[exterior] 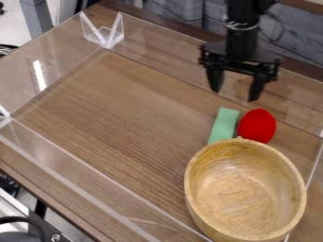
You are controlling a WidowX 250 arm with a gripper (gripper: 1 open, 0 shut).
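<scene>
My gripper [237,74] hangs over the back right of the wooden table, open and slightly blurred, with no object visible between its fingers. In front of it lie a red rounded object [259,124] and, just left of that, a flat green bar [225,125]. A large yellow bowl [243,227] fills the front right.
A clear plastic object [104,31] stands at the back left. The middle and left of the table [101,123] are otherwise bare. Dark cables lie at the front left edge. A raised border runs along the back right.
</scene>
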